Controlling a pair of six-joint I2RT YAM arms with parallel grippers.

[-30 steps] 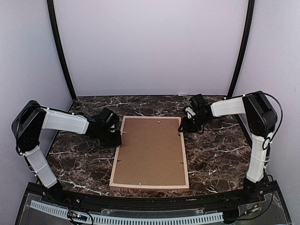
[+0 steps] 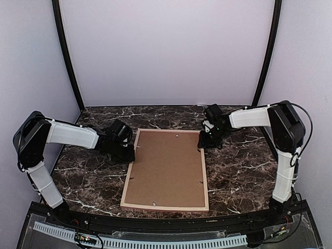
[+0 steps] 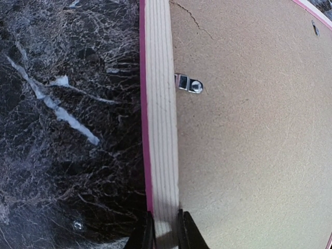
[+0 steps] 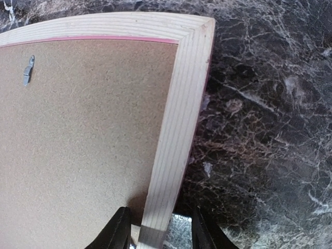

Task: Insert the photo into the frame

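The frame (image 2: 165, 208) lies back up on the marble table, with pale wooden edges and a brown backing board (image 2: 168, 171) filling it. My left gripper is shut on the frame's left edge, the wood between its fingers. At the upper part of the right edge, my right gripper stands part open. Its fingers straddle the wooden strip (image 4: 174, 119), one over the board and one outside, with gaps on both sides. No photo shows in any view; the board hides whatever lies beneath.
Small metal clips sit along the board's margins, such as one near the left edge (image 3: 189, 83) and one near the top (image 4: 29, 70). The dark marble table (image 2: 236, 179) is bare on both sides of the frame. White walls enclose the back and sides.
My right gripper has moved slightly left, onto the frame's right edge. The frame's top has shifted very slightly right. The left gripper stays at its edge.
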